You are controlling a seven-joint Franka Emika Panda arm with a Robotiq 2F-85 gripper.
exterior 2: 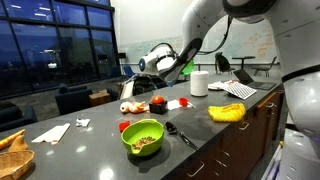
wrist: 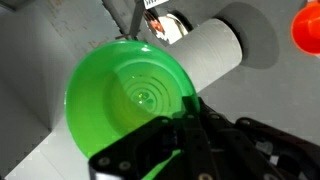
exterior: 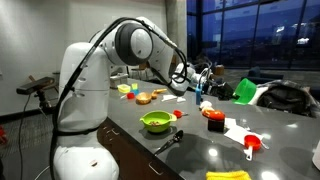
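Observation:
A round green bowl-like container (wrist: 130, 95) fills much of the wrist view, its open side toward the camera. My gripper is shut on its rim. In exterior view 1 the green container (exterior: 245, 92) hangs tilted in the air at the right of the arm, over the far part of the table. The held container can be partly made out behind the arm in exterior view 2. Below it in the wrist view lies a white cylinder (wrist: 207, 52), with a red round thing (wrist: 308, 28) at the upper right corner.
A second green bowl (exterior 2: 147, 135) with food pieces stands on the table beside a dark spoon (exterior 2: 183, 136). A red item sits on a black box (exterior: 215, 124). A red cup (exterior: 252, 142) and yellow cloth (exterior: 228, 175) lie nearer. The right side of the table holds a laptop and a keyboard in exterior view 2.

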